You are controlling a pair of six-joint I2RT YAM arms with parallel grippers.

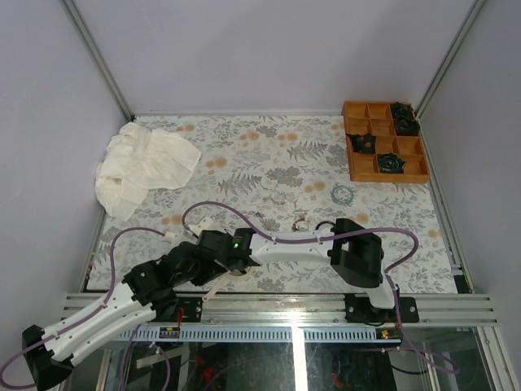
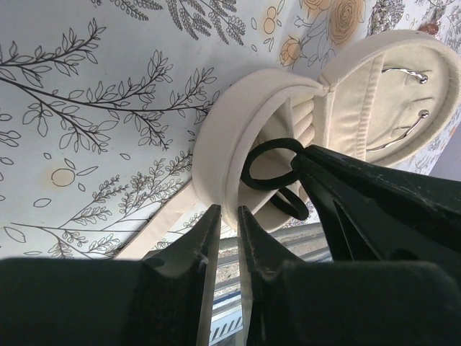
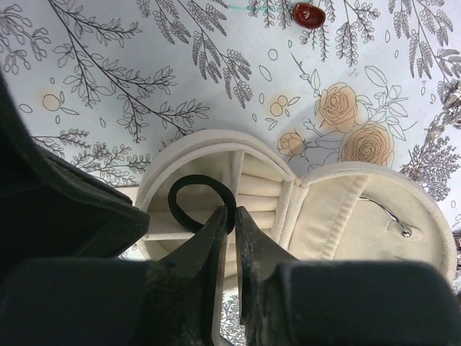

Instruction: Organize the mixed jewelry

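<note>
A round cream jewelry case (image 3: 301, 182) lies open with its lid to one side, near the front edge in the top view. In the right wrist view a black ring-shaped band (image 3: 180, 209) hangs over a compartment, its edge between the tips of my right gripper. A second black loop (image 2: 292, 205) shows low in the case in the left wrist view; whether it is a separate band is unclear. My left gripper stands at the case's outer wall, open by a narrow gap, the wall between its fingers. Silver bars (image 2: 405, 133) sit in the lid.
A wooden divided tray (image 1: 359, 169) with dark pieces stands at the back right; white cloth (image 1: 146, 167) lies at the left. A greenish ring of beads (image 1: 343, 195) rests right of center. Both arms are close together over the case.
</note>
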